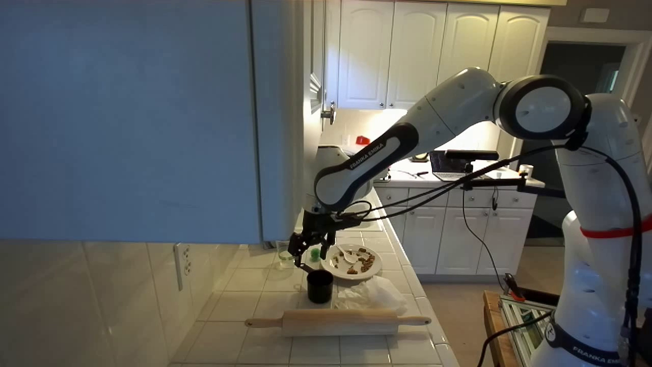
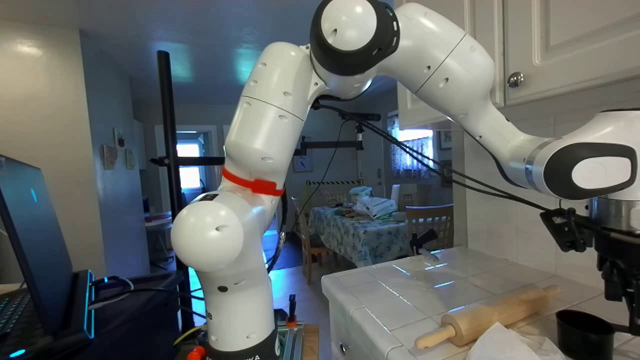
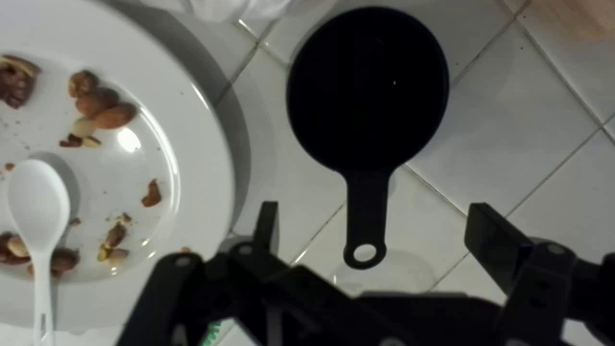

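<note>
A black measuring cup (image 3: 369, 86) stands upright on the white tiled counter, its short handle (image 3: 367, 213) ending in a holed tip that points toward my gripper. The fingers are wide open, one finger on each side of the handle's line and clear of it. In the first exterior view the gripper (image 1: 313, 260) hangs low over the handle end of the cup (image 1: 319, 286). From the second exterior view, the cup (image 2: 585, 335) is at the lower right, and the gripper is mostly cut off by the frame edge.
Beside the cup lies a white plate (image 3: 202, 190) with nuts and a white spoon (image 3: 37, 202). A crumpled white bag (image 1: 373, 294) and a wooden rolling pin (image 1: 339, 322) are close by. A clear glass (image 1: 284, 256) and a green item (image 1: 315, 254) sit behind. The cabinet (image 1: 128, 122) overhangs the counter.
</note>
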